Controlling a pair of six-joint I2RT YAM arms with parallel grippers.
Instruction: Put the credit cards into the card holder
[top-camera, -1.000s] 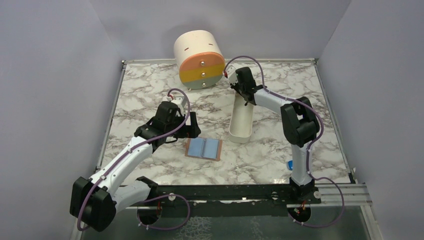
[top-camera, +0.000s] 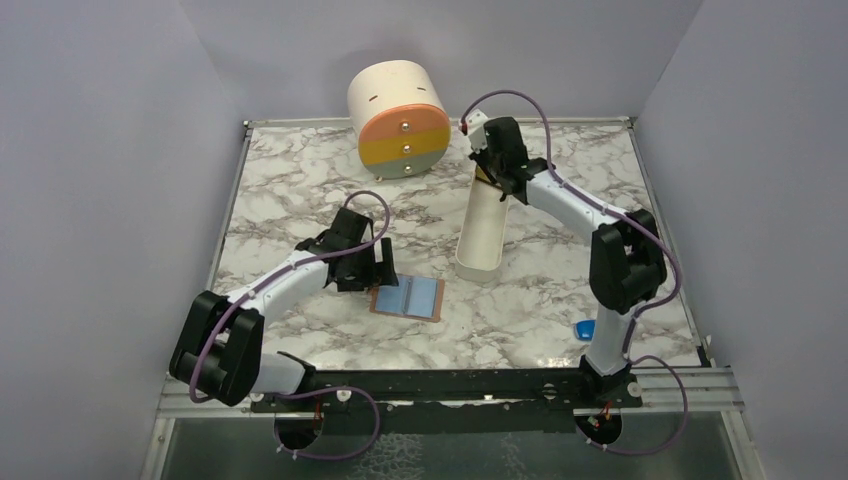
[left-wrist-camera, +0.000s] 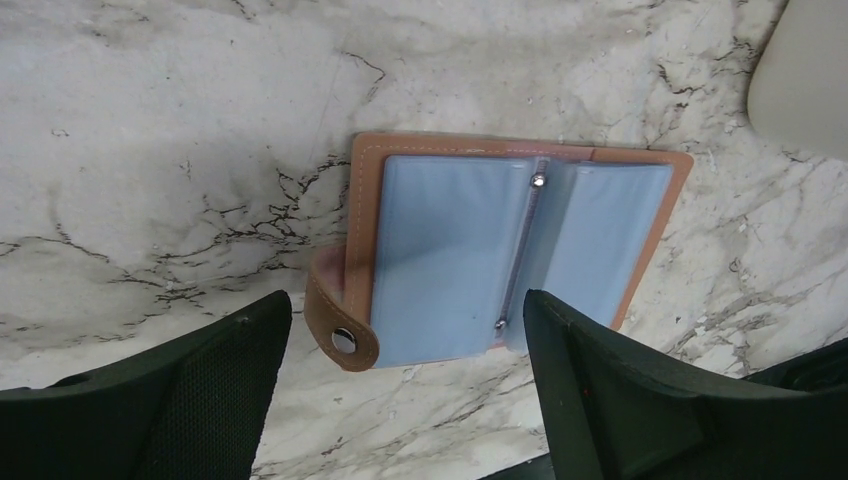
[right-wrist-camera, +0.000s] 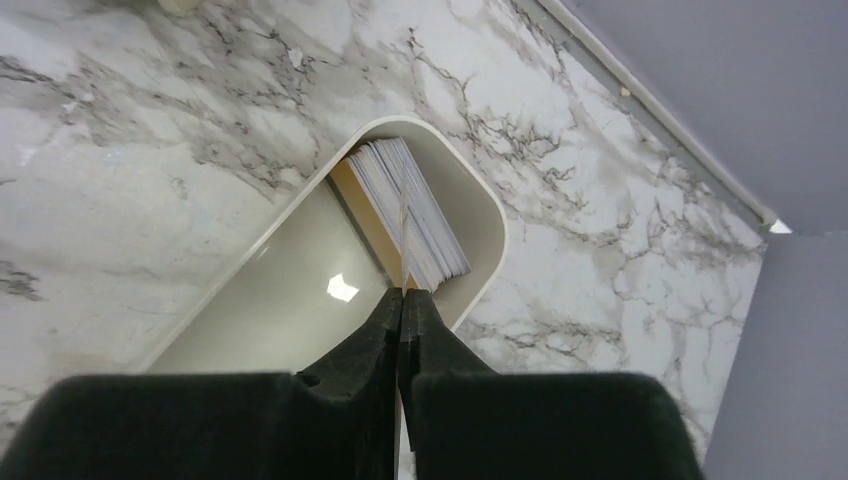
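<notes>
The brown card holder lies spread flat on the table, its blue sleeves (left-wrist-camera: 450, 250) showing and its snap strap (left-wrist-camera: 343, 340) at the left. Above it, my left gripper stands open and empty. In the right wrist view, my right gripper is shut on one thin card (right-wrist-camera: 404, 225), seen edge-on and lifted clear of the stack. Below it, a tight stack of cards (right-wrist-camera: 432, 235), gold-faced at the front, leans against the far end of the long white bin (right-wrist-camera: 280, 285).
A cylindrical chest with orange, yellow and green drawers (top-camera: 405, 137) stands at the back. A blue object (top-camera: 584, 330) lies near the front right edge. The bin (top-camera: 481, 240) stands right of the holder, with bare marble between them.
My right gripper has risen and shifted right above the bin. My left gripper has come down closer to the card holder.
</notes>
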